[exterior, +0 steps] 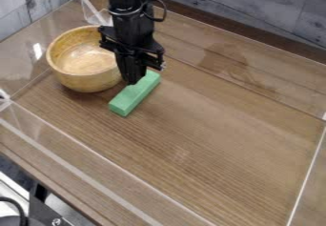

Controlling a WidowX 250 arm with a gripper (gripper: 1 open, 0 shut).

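My black gripper [133, 64] hangs just above and behind a green rectangular block [133, 94], at the right rim of a round tan wooden bowl [79, 70]. The block lies flat on the wooden table [216, 144], diagonally beside the bowl. The fingertips are small and dark in this view, and I cannot make out anything held between them.
The table is clear to the right and in the front. A low wall [254, 10] runs along the back, and cables [15, 211] lie beyond the table's edge at the lower left.
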